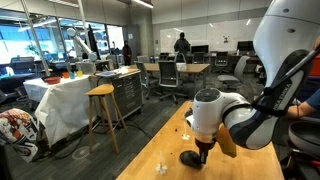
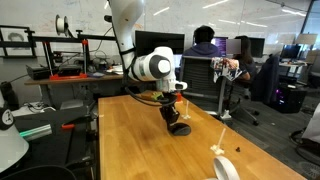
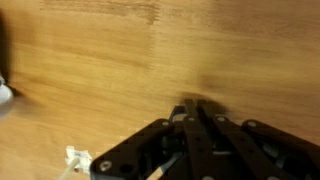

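A round, dark object (image 1: pixel 192 158) lies flat on the wooden table in exterior view 1; exterior view 2 also shows this dark object (image 2: pixel 180 129). My gripper (image 1: pixel 204 153) points down at the table right beside it. From exterior view 2, the gripper (image 2: pixel 172 119) is low, just behind the dark object; contact cannot be made out. In the wrist view the black fingers of the gripper are close together, shut, over bare wood and a soft shadow. Whatever may be between the tips is too dark to see.
A small white item (image 3: pixel 77 158) with a pale stem stands at the lower left of the wrist view. White pieces (image 2: pixel 218 148) dot the table's right side. Something yellow (image 1: pixel 226 146) lies behind the arm. The table's front (image 2: pixel 150 155) left is clear.
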